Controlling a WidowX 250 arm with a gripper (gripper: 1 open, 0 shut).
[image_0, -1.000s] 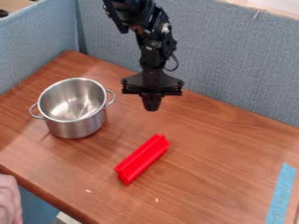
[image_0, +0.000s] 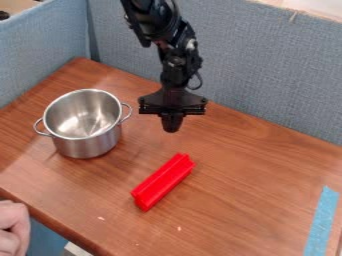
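Note:
My black gripper hangs over the back middle of the wooden table, right of a steel pot with two wire handles. Whether its fingers are open or shut is too small and dark to tell. A red bar-shaped object lies on the table in front of the gripper, lower in the view, well apart from it.
Padded grey-blue walls bound the table at the back and left. A blue strip lies at the right. A hand shows at the lower left edge. The table's middle and right are mostly clear.
The hand at the lower left has shifted slightly. The arm and gripper are nearly still, and the pot and red object have not moved.

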